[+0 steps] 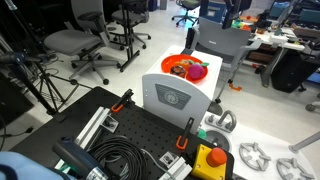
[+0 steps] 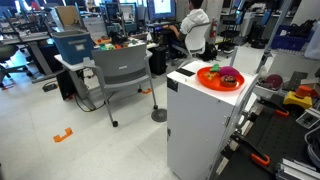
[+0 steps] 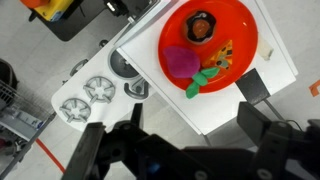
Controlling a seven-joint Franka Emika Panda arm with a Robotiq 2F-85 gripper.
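Note:
A red plate rests on a white surface, also visible in exterior view 1 as a red plate. On it lie a purple toy vegetable with green leaves, a chocolate-coloured ring and an orange wedge. From exterior view 2 the purple toy shows at the plate's right side. My gripper hangs above, its fingers spread wide on either side of the lower frame and nothing between them. In exterior view 1 only dark parts of it show at the top edge.
Beside the plate's surface is a toy stove with burners and a small sink. In exterior view 1, a yellow box with a red button and coiled black cable lie in front. A grey chair stands behind.

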